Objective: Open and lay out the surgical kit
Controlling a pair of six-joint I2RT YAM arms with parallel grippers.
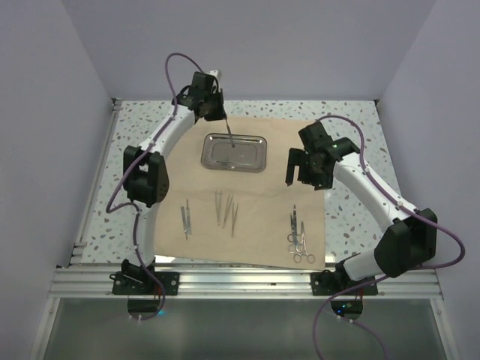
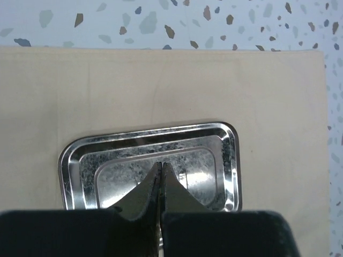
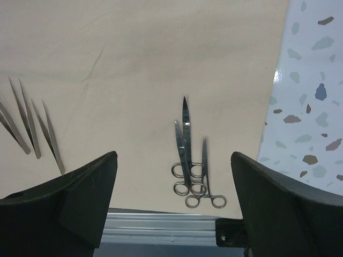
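An empty-looking metal tray [image 1: 259, 155] [image 2: 230, 176] lies on the cream cloth [image 1: 259, 202] near its far side. Over it, the left gripper [image 1: 232, 144] is shut, with nothing visible between its fingertips. Several tweezers [image 1: 227, 207] [image 3: 51, 134] lie side by side mid-cloth. To their left, two slim silver instruments [image 1: 186, 219] lie roughly parallel. Scissors-like instruments [image 1: 295, 232] [image 3: 186, 134] overlap near the cloth's front right. My right gripper [image 1: 308, 181] stands open beyond them, with no object held.
Speckled table surface [image 1: 352, 214] borders the cloth on the left, right and far sides. A metal rail [image 1: 247, 277] runs along the front. Bare cloth lies between the tweezers and the scissors, and right of the tray.
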